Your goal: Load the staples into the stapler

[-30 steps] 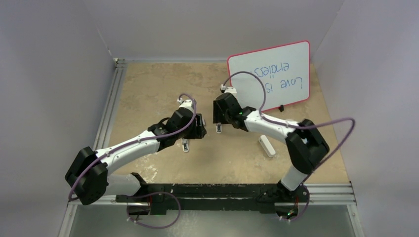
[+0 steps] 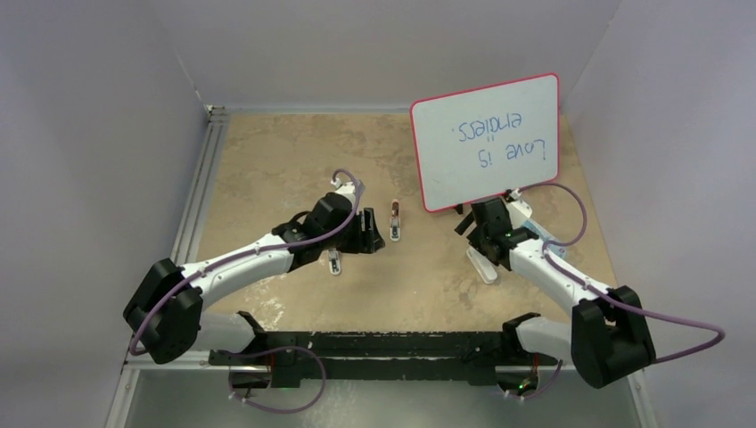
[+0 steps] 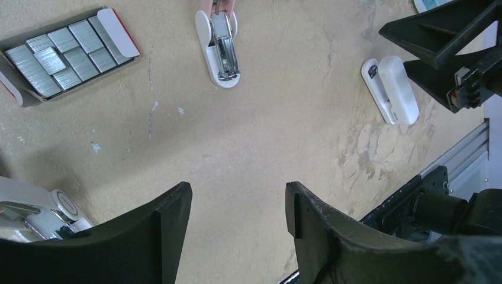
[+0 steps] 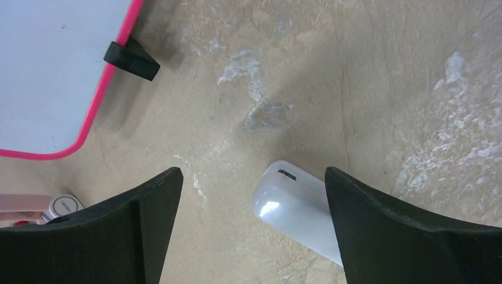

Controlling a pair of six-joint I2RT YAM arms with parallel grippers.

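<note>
An opened box of silver staple strips [image 3: 68, 56] lies at the upper left of the left wrist view; in the top view I cannot make it out. The pink stapler [image 2: 395, 227] stands with its tray [image 3: 224, 50] exposed. An opened white stapler [image 2: 335, 262] sits near my left arm, partly hidden by it. Another white stapler [image 4: 290, 204], closed, lies on the right. Above the table, my left gripper is open with only bare tabletop between its fingers. My right gripper hangs open above the closed white stapler, not touching it as far as shows.
A pink-rimmed whiteboard [image 2: 488, 138] with writing leans at the back right, close to my right gripper; its black clip [image 4: 133, 59] sticks out from the rim. A light blue item [image 2: 544, 236] is partly covered by the right arm. The front middle of the table is clear.
My right arm has swung right, from over the pink stapler to the closed white stapler, lowering slightly of late. My left gripper has shifted slightly right. The staplers have stayed put.
</note>
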